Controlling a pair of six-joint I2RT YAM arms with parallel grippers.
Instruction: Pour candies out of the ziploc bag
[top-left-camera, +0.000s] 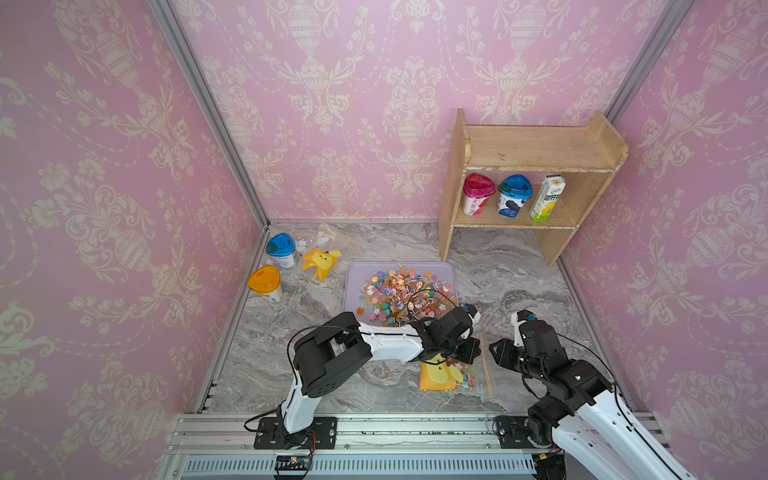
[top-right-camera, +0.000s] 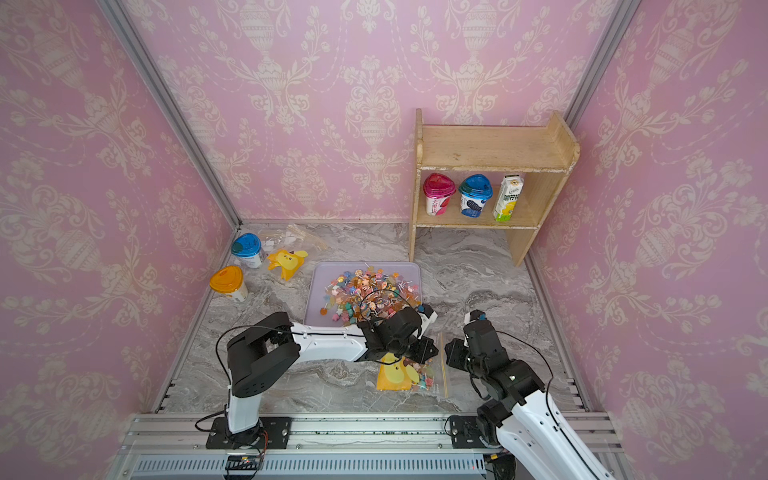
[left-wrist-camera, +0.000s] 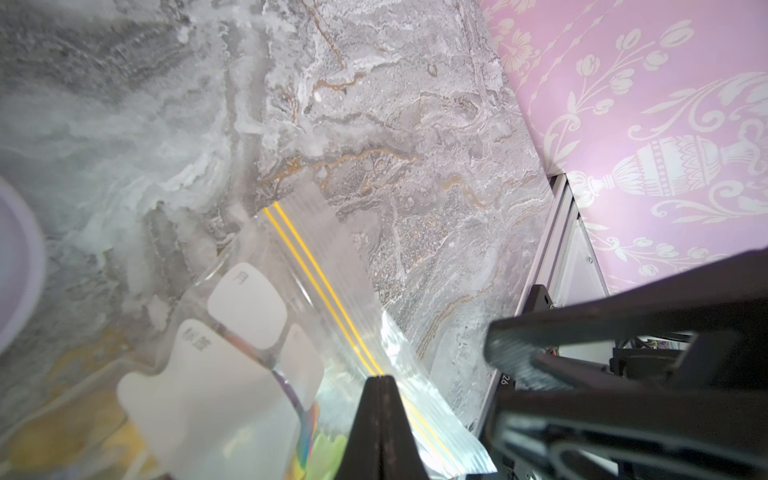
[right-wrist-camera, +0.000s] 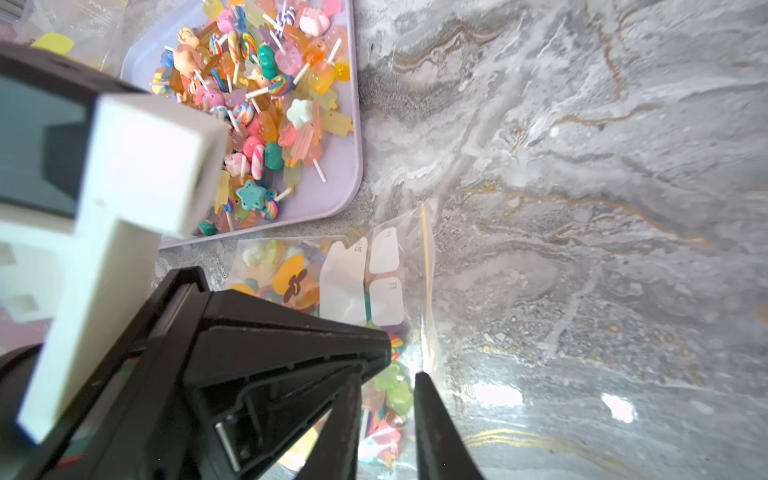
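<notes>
A clear ziploc bag (right-wrist-camera: 384, 304) of candies with a yellow print lies flat on the counter in front of the tray, its zip edge (left-wrist-camera: 320, 288) on the right side. My left gripper (top-left-camera: 472, 349) is over the bag near that edge, shut, with nothing clearly visible between its fingers. My right gripper stands open just beside the bag's zip edge, its two fingertips apart. The lilac tray (right-wrist-camera: 340, 192) behind holds a pile of colourful candies.
A wooden shelf (top-left-camera: 536, 136) with cups and a carton stands at back right. Two lidded cups (top-left-camera: 281, 244) and another bag (top-left-camera: 320, 260) sit at back left. The counter right of the tray is clear.
</notes>
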